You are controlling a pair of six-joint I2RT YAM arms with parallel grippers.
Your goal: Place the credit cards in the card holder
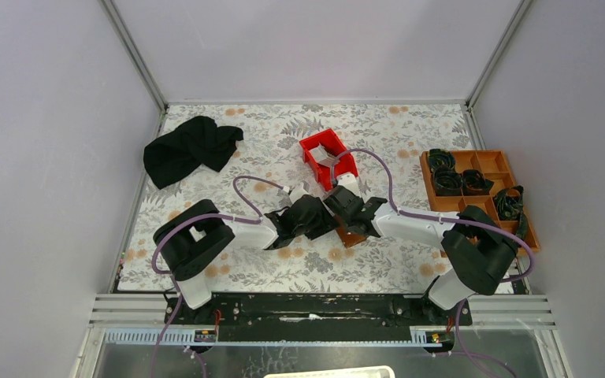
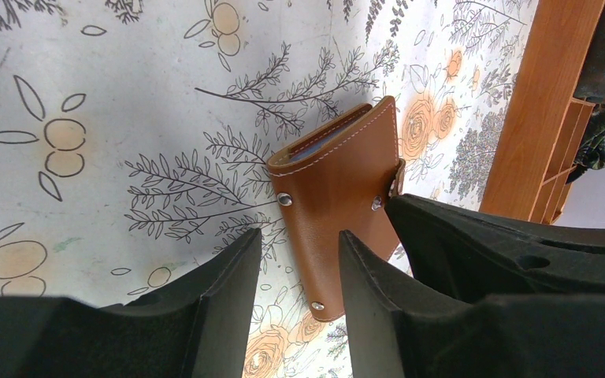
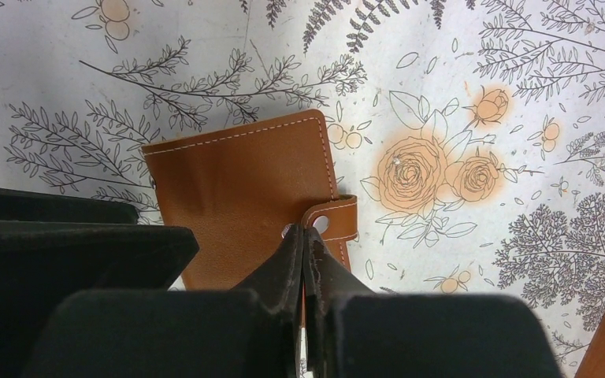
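Observation:
A brown leather card holder (image 1: 351,238) lies on the floral surface beneath both grippers. Its slightly open top edge shows something blue inside in the left wrist view, and its strap with a snap shows in the right wrist view (image 3: 236,189). My left gripper is part open at the holder's left edge, nothing visibly gripped. My right gripper is shut, its tips at the strap and snap; whether it pinches any leather is unclear. The red box (image 1: 309,146) behind holds pale items too small to identify.
A wooden compartment tray (image 1: 488,164) with coiled black items stands at the right. A black cloth (image 1: 189,150) lies back left. The surface between cloth and red box, and at the back right, is clear.

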